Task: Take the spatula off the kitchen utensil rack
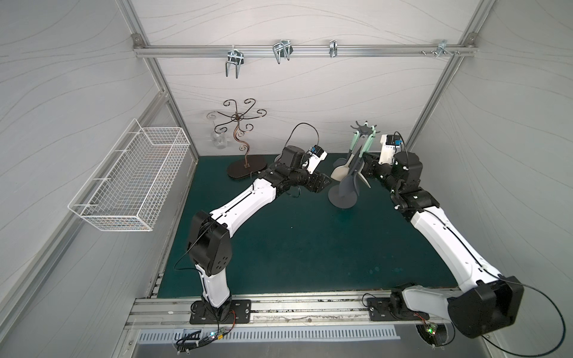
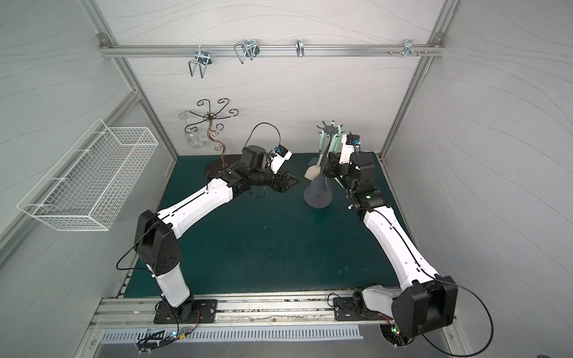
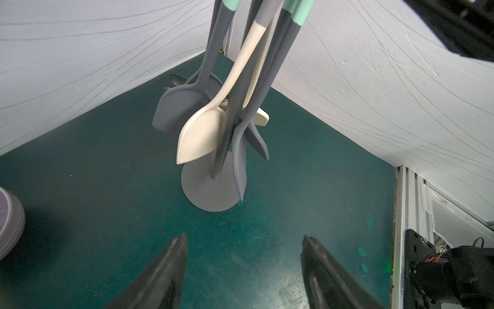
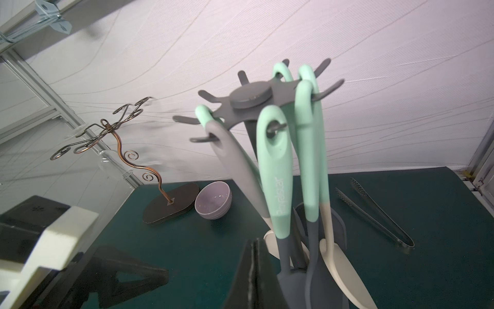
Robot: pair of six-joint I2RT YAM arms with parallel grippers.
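A grey utensil rack (image 4: 250, 95) stands at the back right, hung with spatulas and spoons with mint or grey handles; their grey and cream heads, such as the cream spatula (image 3: 200, 136), hang low around its round base (image 3: 208, 190). My left gripper is open, empty, a short way left of the utensils and facing them. My right gripper is shut, nothing seen between its fingers, just in front of the hanging handles (image 4: 275, 170), below their hooks. In the top views the right arm partly hides the rack.
A scrolled metal stand (image 1: 244, 170) stands back left, a lilac bowl (image 4: 213, 198) beside it. Metal tongs (image 4: 375, 211) lie behind the rack. A white wire basket (image 1: 131, 179) is on the left wall. The front of the green table is clear.
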